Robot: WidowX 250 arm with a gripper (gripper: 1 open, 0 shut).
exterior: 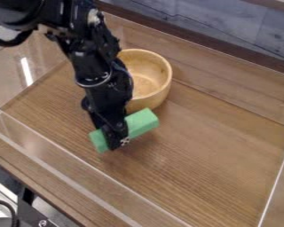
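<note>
My black gripper [116,129] is shut on a green block [141,122], a long bar held at a slant above the wooden table, in the middle left of the camera view. Part of the block is hidden behind the fingers. Just behind them stands a tan bowl [149,69], partly covered by the arm.
The wooden table [216,160] is bare to the right and in front. A blue-grey wall [245,27] runs along the back right. Cables show at the lower left edge.
</note>
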